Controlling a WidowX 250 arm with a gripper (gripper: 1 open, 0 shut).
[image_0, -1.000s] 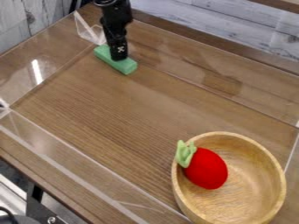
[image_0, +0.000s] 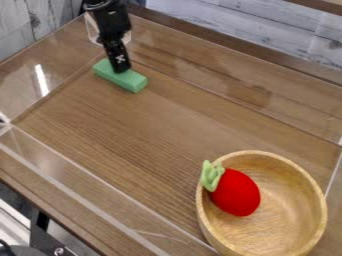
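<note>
My black gripper (image_0: 115, 58) reaches down from the top left, shut, its tips at the upper end of a green block (image_0: 126, 82). The block lies flat on the wooden table, and nothing clearly shows between the fingers.
A round wooden bowl (image_0: 291, 225) at the bottom right holds a red strawberry-like object (image_0: 235, 194) with a green top. The table (image_0: 160, 140) is otherwise clear across the middle and right. A wall stands at the back left.
My gripper and the green block have moved a little toward the left and down in the view. The bowl is unchanged.
</note>
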